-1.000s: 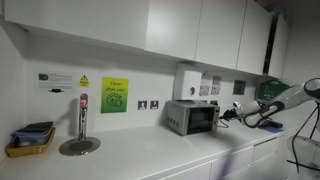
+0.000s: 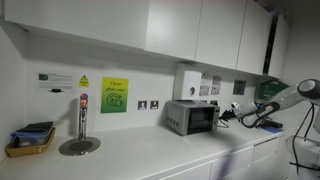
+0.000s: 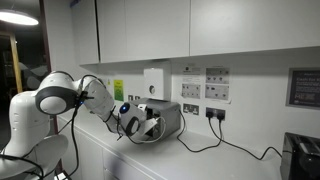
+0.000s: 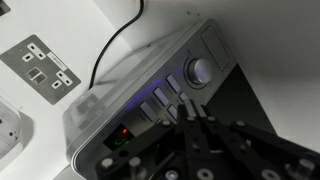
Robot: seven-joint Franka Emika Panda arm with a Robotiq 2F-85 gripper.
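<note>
A silver microwave stands on the white counter against the wall. Its control panel fills the middle of the wrist view, with a round knob, rows of buttons and a lit red display. My gripper is shut, its fingertips close together over the buttons below the knob; nothing shows between them. Whether they touch the panel I cannot tell. From the side, my gripper is small and dark at the microwave's right front; in exterior view 2 the arm partly covers the microwave.
Wall sockets and a black cable lie behind the microwave. A white dispenser hangs above it, under the wall cabinets. The counter is clear between the tap and the microwave.
The arm's links at the right have shifted slightly in exterior view 1. My gripper stays close to the microwave's right front, and the microwave has not visibly moved.
</note>
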